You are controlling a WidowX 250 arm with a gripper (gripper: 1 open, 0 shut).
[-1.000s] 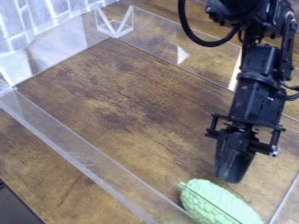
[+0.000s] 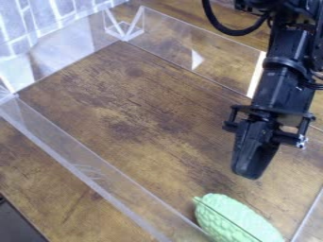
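A pale green, textured oblong object [image 2: 237,219], like a bitter gourd, lies at the bottom of the view inside a clear-walled enclosure, partly cut off by the frame's edge. My black gripper [image 2: 250,163] comes down from the upper right and hangs over the wooden floor just above and behind the green object, apart from it. It is shut, with nothing visible between its fingers.
Transparent walls [image 2: 76,165] bound the wooden work surface [image 2: 127,113] on the sides and back. A white tiled wall [image 2: 38,19] stands at the upper left. The middle and left of the enclosed floor are clear.
My gripper has risen slightly over the last second, up and away from the floor. The green object has not visibly moved.
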